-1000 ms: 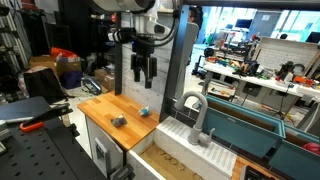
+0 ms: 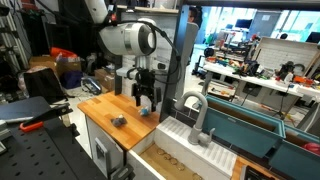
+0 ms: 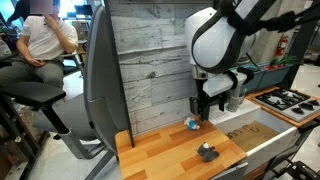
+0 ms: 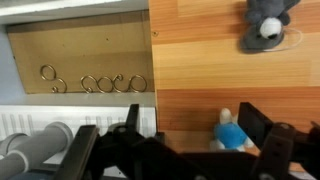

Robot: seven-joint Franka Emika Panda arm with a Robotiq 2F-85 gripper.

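A small blue and white toy (image 4: pixel 230 135) lies on the wooden top (image 3: pixel 150 157), toward the lower right between my fingers in the wrist view. A grey plush-like toy (image 4: pixel 264 32) rests apart from it on the same wood; in exterior view 2 this grey toy (image 3: pixel 207 153) is nearer the camera. My gripper points down with its fingers wide apart, and nothing is held. From exterior view 2, the gripper (image 3: pixel 210 109) hovers above and close to the blue toy (image 3: pixel 191 123).
Beside the wood is an open drawer (image 4: pixel 95 50) with several metal rings (image 4: pixel 89 83) inside. A grey faucet (image 2: pixel 190 98) rises by a white drainboard (image 2: pixel 178 133). A grey wall panel (image 3: pixel 160 80) stands behind the wooden top.
Over the last second my arm has come down toward the wooden top, and the gripper is now lower, close to the blue toy. Both toys appear unmoved.
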